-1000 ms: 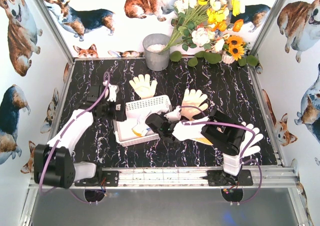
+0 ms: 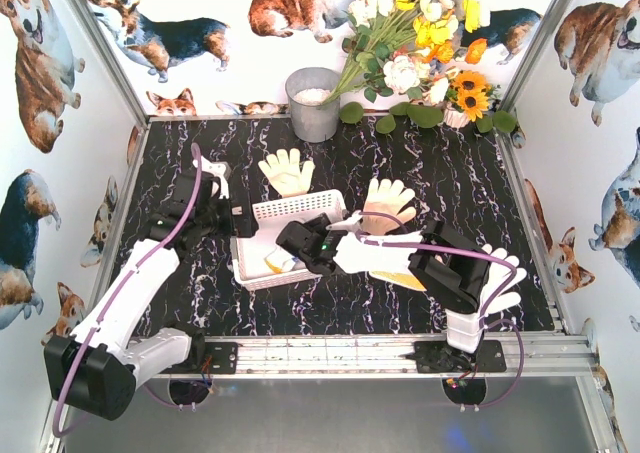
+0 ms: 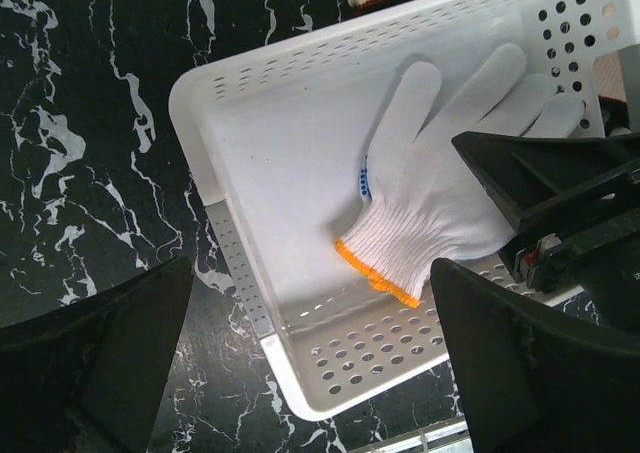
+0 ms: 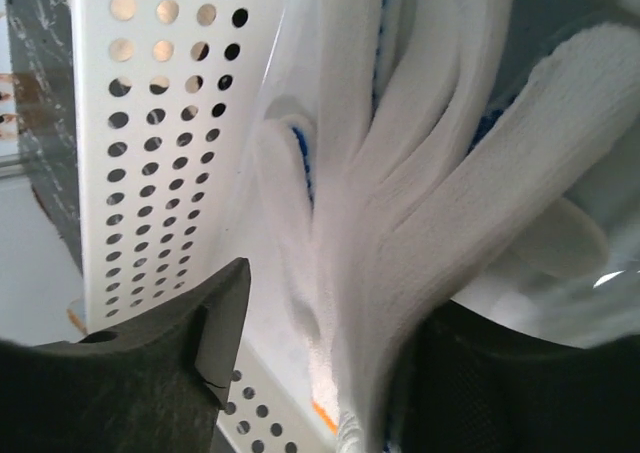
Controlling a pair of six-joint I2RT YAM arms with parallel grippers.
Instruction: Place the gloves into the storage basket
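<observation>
The white storage basket (image 2: 298, 204) stands mid-table. A white glove with an orange cuff (image 3: 440, 188) lies inside it. My right gripper is down in the basket, fingers parted, with white glove fabric (image 4: 400, 243) between its fingers and against the right one. Beside the basket's left wall, my left gripper (image 2: 240, 220) stands open and empty. Outside lie a beige glove (image 2: 287, 172) behind the basket, another beige glove (image 2: 388, 205) at its right, and a white glove (image 2: 503, 278) far right. A yellowish piece (image 2: 400, 279) is partly hidden under the right arm.
A grey metal bucket (image 2: 314, 113) stands at the back, beside a bunch of flowers (image 2: 430, 33) at the back right. The black marbled table (image 2: 195, 293) is bare to the left and in front of the basket.
My right gripper has shifted left within the basket. The left arm's elbow has swung outward and toward the front; its gripper stays near the basket's left edge. The outside gloves have not moved.
</observation>
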